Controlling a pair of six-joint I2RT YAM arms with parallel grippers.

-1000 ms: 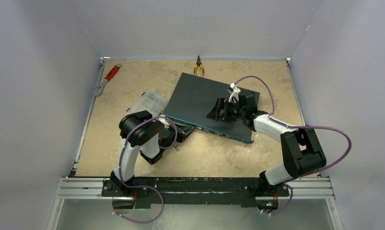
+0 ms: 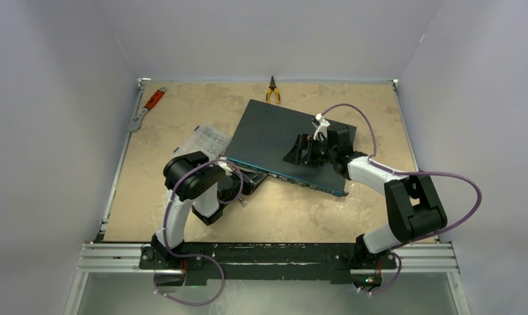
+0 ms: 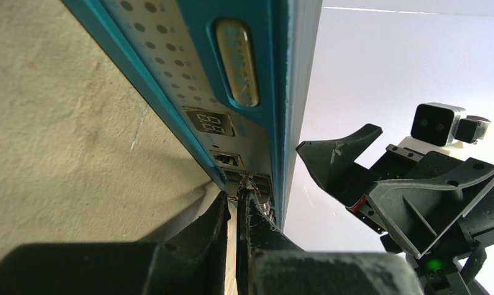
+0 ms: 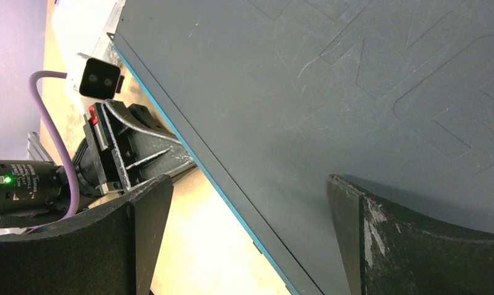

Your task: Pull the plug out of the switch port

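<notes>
The switch [image 2: 284, 141] lies at an angle on the table, its blue front edge toward me. In the left wrist view, its port block [image 3: 244, 178] shows below a small display. A small metallic, clear-looking piece, perhaps the plug [image 3: 249, 182], sits at that port, partly hidden by a finger. My left gripper has its tips right at the port, a narrow gap between the fingers. Whether the tips touch or pinch the piece is hidden. Over the switch's dark top, my right gripper is wide open and empty.
A clear plastic box [image 2: 207, 140] stands left of the switch. Yellow-handled pliers [image 2: 272, 92] lie behind it, and a red-and-grey tool [image 2: 147, 109] lies far left. Another small metal piece [image 2: 243, 201] is beside the left gripper. The front right table is clear.
</notes>
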